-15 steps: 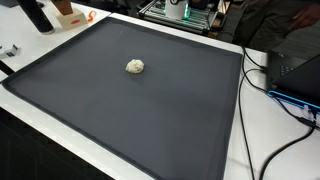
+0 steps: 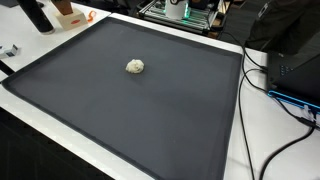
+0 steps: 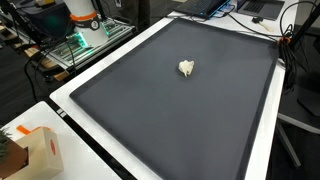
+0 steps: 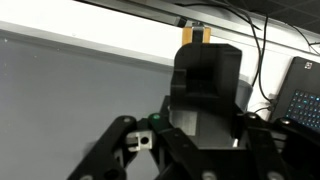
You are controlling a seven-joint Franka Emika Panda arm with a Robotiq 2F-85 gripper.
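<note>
A small, lumpy, cream-coloured object [image 2: 135,66] lies alone on the dark grey mat, towards its far side in exterior view 1. The other exterior view shows the same pale lump [image 3: 186,68] in the mat's upper middle. My gripper appears only in the wrist view, with its dark body filling the centre. Its tip end looks shut, and a tan patch shows there. Whether that patch is a pad or something held is unclear. The pale lump does not show in the wrist view.
Around the pale lump, the dark mat [image 2: 160,115] is mostly bare. A laptop [image 2: 295,82] and loose cables lie beyond its right edge. A beige box [image 3: 38,153] sits at the near left corner in exterior view 2.
</note>
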